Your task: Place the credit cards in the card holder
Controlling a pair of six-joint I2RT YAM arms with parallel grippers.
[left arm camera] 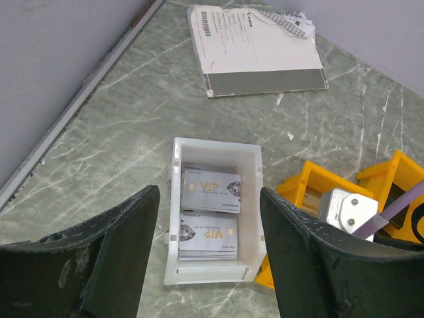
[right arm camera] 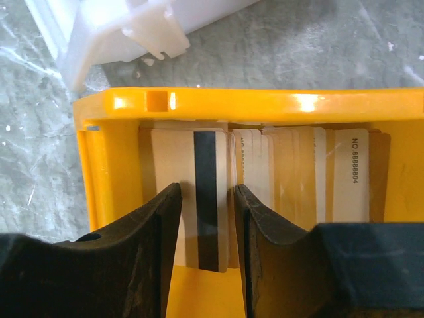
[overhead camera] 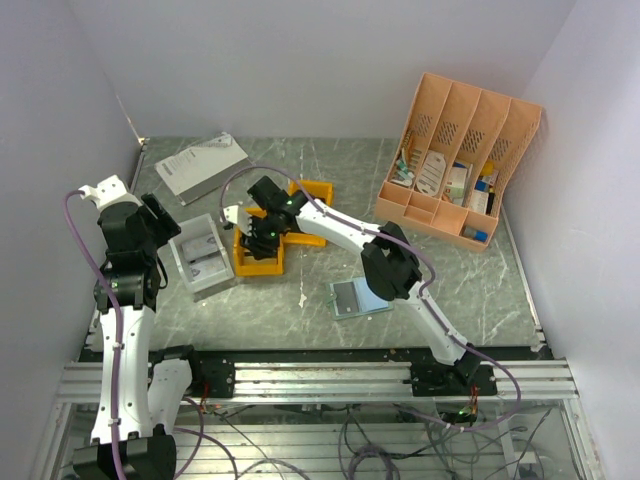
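Gold credit cards stand on edge in a row inside a yellow bin. The leftmost shows a black stripe. My right gripper reaches down into this bin, its fingers part open around the striped card; no firm grip shows. In the left wrist view a white bin holds two piles of pale VIP cards. Above and before it, my left gripper hangs open and empty. Which item is the card holder I cannot tell; a flat grey and light-blue case lies at the front middle.
A second yellow bin stands right behind the first. At the back left lies a white box. The peach organizer with stationery fills the back right. Bare table surrounds the flat case.
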